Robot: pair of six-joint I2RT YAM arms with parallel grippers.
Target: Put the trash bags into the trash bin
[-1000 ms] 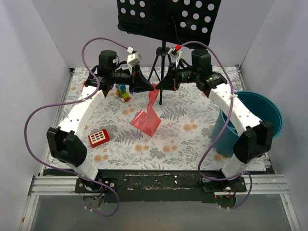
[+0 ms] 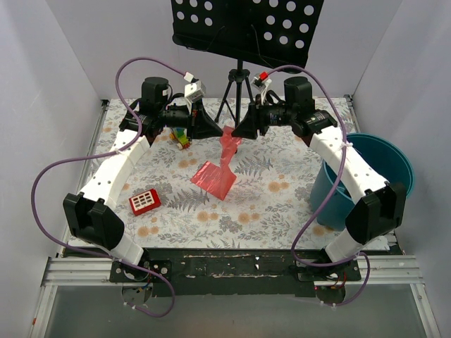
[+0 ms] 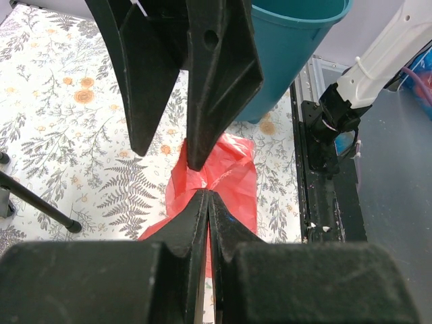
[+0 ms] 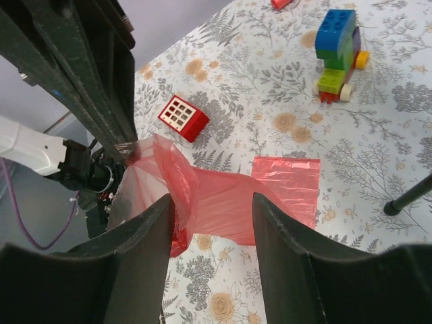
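A thin, see-through red bag hangs from my left gripper, its lower end spread towards the floral tabletop. In the left wrist view the left fingers meet over the red bag. Close by on the right, my right gripper has its fingers apart. The right wrist view shows the bag passing through the gap of the open right gripper, close to one finger. At the table's right side stands the teal bin, its inside mostly hidden by the right arm.
A red block with a pale grid lies on the left of the table. Colourful toy bricks sit behind the left gripper. The black stand rises at the back, close behind both grippers. The front middle of the table is clear.
The right gripper has drawn slightly right from the left one, and its fingers have spread apart. The left arm has shifted a little left. The bag's upper part has changed its folds.
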